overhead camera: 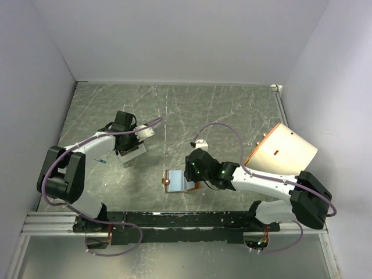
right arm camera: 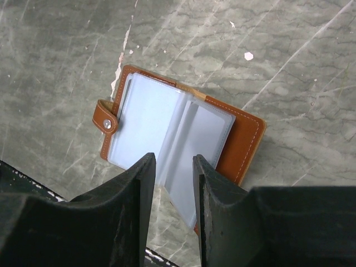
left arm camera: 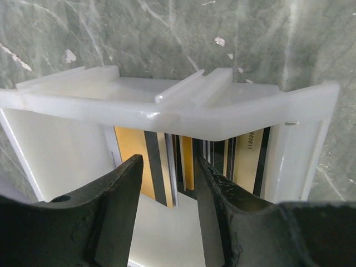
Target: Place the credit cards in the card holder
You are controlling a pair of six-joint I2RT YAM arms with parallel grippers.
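In the left wrist view, several credit cards (left arm camera: 134, 146), yellow and dark, stand on edge in a white box (left arm camera: 315, 101). My left gripper is over them, fingers apart, with card edges visible in the gap; no card is clearly clamped. The brown card holder (right arm camera: 240, 141) lies unfolded on the table, its clear sleeves (right arm camera: 146, 119) facing up and its snap strap (right arm camera: 105, 117) to one side. Above the sleeves, my right gripper is open and empty. One sleeve flap reaches out past the holder's lower edge beside its fingers.
A cream-coloured panel with orange edges (overhead camera: 283, 152) leans at the table's right side. Near the left arm lies a small blue item (overhead camera: 100, 161). The back and centre of the grey marbled table (overhead camera: 192, 110) are clear.
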